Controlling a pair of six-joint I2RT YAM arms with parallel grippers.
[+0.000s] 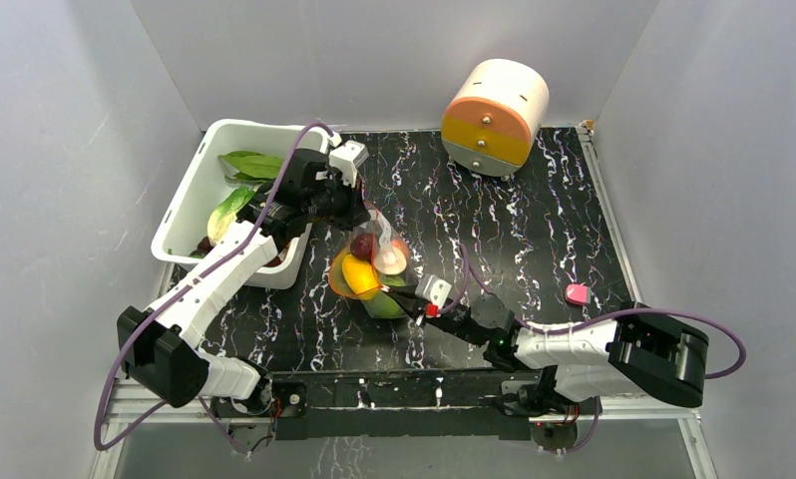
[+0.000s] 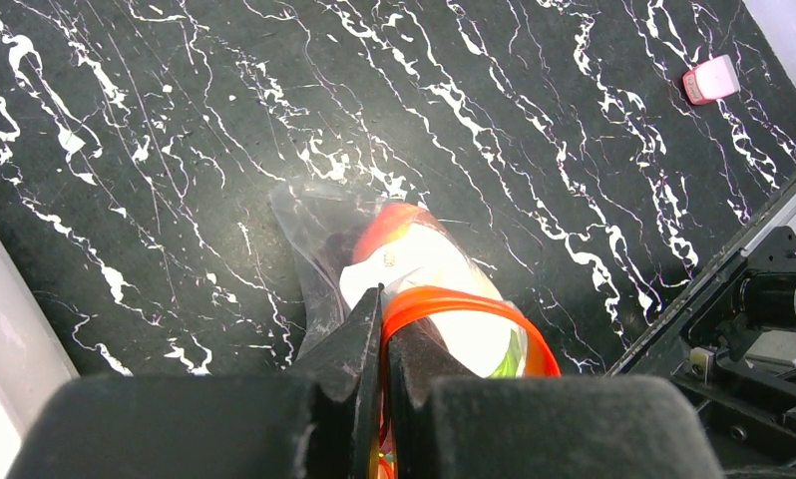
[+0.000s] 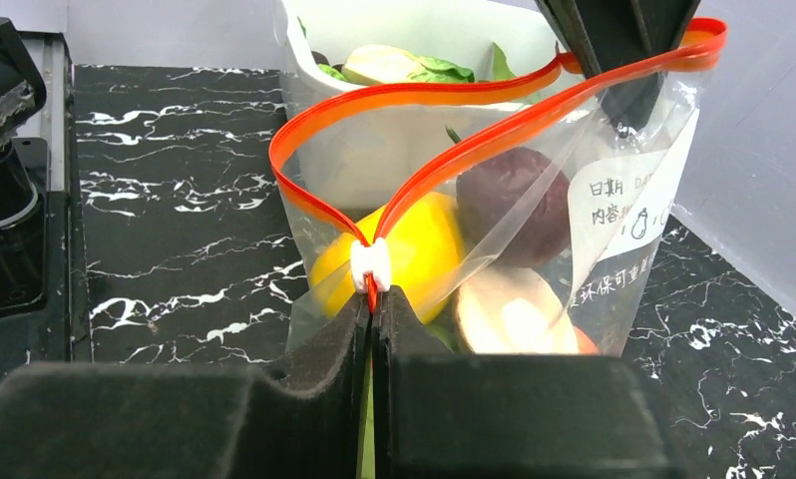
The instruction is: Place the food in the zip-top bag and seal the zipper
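The zip bag (image 1: 374,259) stands on the marble mat holding a yellow item (image 3: 414,244), a purple item (image 3: 504,200), a pale round slice (image 3: 509,309) and green produce. Its orange zipper rim (image 3: 484,135) is open in a loop. My left gripper is shut on the bag's rim at the upper end. My right gripper is shut on the zipper end, with the white slider (image 3: 370,261) right at its fingertips.
A white bin (image 1: 175,220) of vegetables is beside the bag at the left. A drawer toy (image 1: 489,110) sits at the back, a pink object (image 1: 577,293) at the right.
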